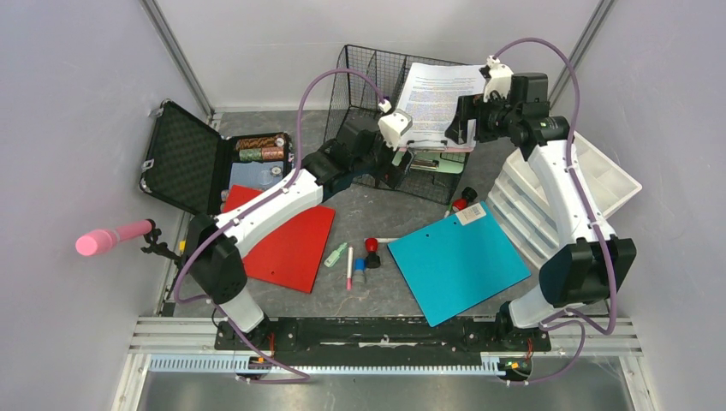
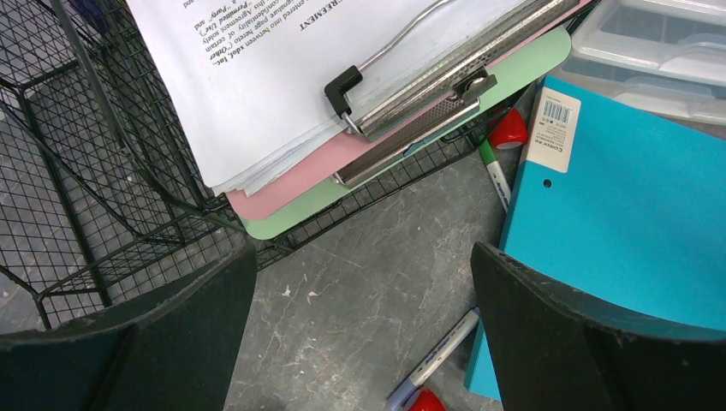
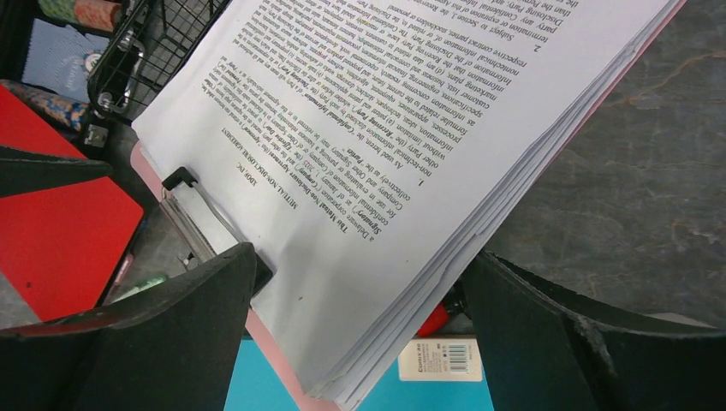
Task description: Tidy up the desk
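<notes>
A pink clipboard holding a thick stack of printed paper point(image 1: 438, 98) stands tilted in the black wire rack point(image 1: 347, 86); a green clipboard point(image 2: 295, 219) sits just below it in the left wrist view. My left gripper point(image 1: 400, 167) is open near the clip end, and bare floor shows between its fingers. At the paper's right side is my right gripper point(image 1: 462, 133), also open. In the right wrist view the paper stack point(image 3: 377, 154) fills the space ahead of the fingers point(image 3: 163, 317), its lower corner reaching between them; no grip on it shows.
A teal folder point(image 1: 458, 265) and a red folder point(image 1: 295, 244) lie flat in front. Between them are a green bottle point(image 1: 335, 255), markers and stamps. An open black case point(image 1: 184, 158) stands left, white drawers point(image 1: 531, 201) right.
</notes>
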